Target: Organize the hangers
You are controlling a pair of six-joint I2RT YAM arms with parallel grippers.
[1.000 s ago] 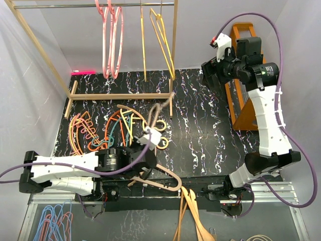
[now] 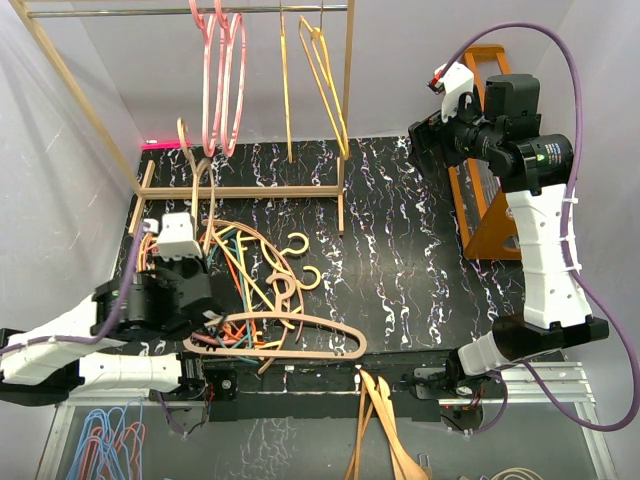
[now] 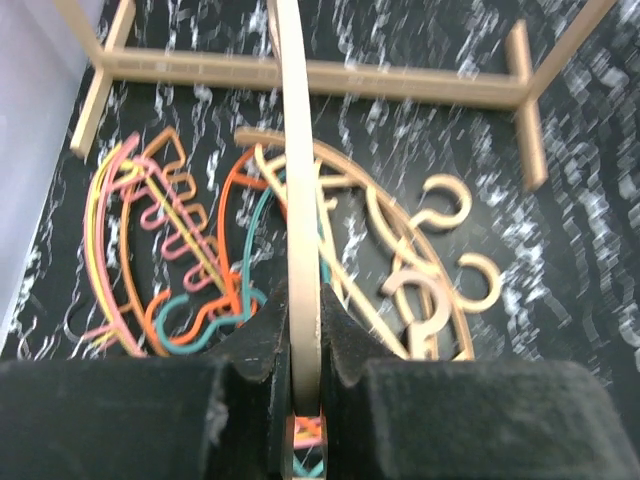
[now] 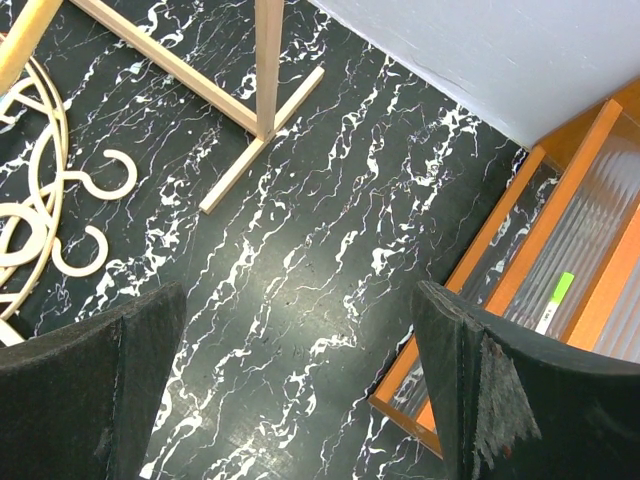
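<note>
My left gripper is shut on a beige hanger (image 3: 298, 170), held upright in the top view above the left of the hanger pile, below the rail (image 2: 120, 13). Pink hangers (image 2: 208, 90) and yellow hangers (image 2: 330, 90) hang on that rail. Loose orange, pink, teal and cream hangers (image 3: 455, 290) lie on the dark marble floor, with a wide beige hanger (image 2: 340, 340) at the front. My right gripper (image 2: 430, 150) stands open at the upper right, nothing between its fingers.
The rack's wooden base (image 2: 250, 192) runs behind the pile. An orange wooden frame (image 4: 470, 260) stands at the right. The marble floor between pile and frame is clear. More hangers lie beyond the front edge.
My left gripper and the beige hanger have moved left, the hanger now upright just under the pink hangers. The right arm has shifted slightly right.
</note>
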